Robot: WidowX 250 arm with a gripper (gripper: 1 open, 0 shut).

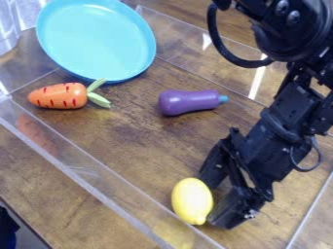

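Note:
A yellow lemon-like toy [192,200] lies on the wooden surface at the bottom centre. My black gripper [216,195] is low over the surface, its fingers open around or just beside the lemon's right side; whether they touch it is unclear, as the far finger is partly hidden.
A blue plate [95,37] lies at the back left, with an orange carrot [58,95] below it and a purple eggplant [186,102] near the middle. Clear plastic walls [92,173] border the work area. The wood between carrot and lemon is clear.

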